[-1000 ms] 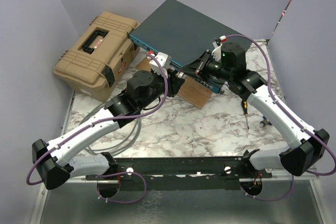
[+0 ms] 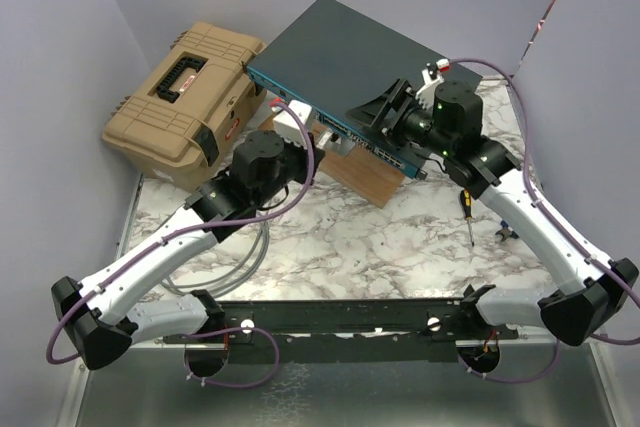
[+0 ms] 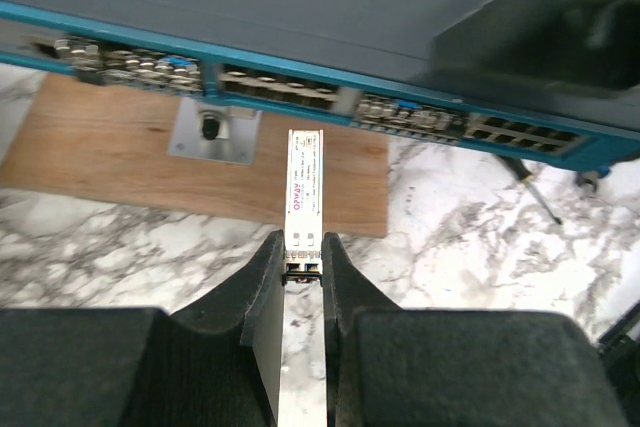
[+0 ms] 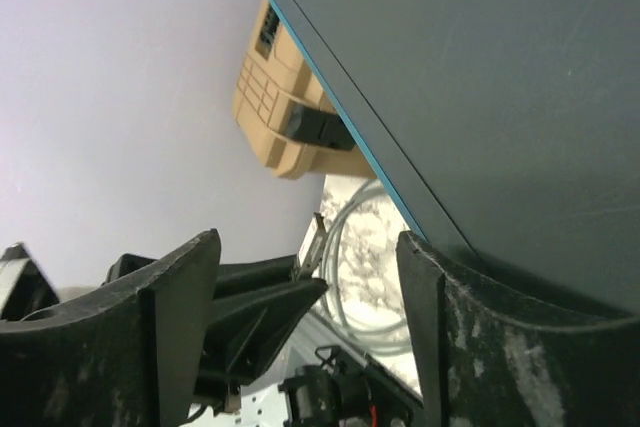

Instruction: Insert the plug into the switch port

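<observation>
The dark switch (image 2: 340,47) rests tilted, its teal port face (image 3: 280,87) toward the front. My left gripper is shut on the slim silver plug (image 3: 303,182), which points at the port face; in the left wrist view it appears below the ports, and I cannot tell whether it touches. My right gripper is part open at the switch's front top edge, right of the left gripper in the top view, with nothing visible between its fingers.
A tan case (image 2: 180,97) stands at left, with grey cable (image 2: 240,272) before it. A wooden board (image 2: 370,182) lies under the switch. A screwdriver (image 2: 466,205) lies at right. The marble front middle is clear.
My left gripper has moved left with the plug, away from the right one. My right gripper has moved right and its fingers have risen onto the switch's top edge.
</observation>
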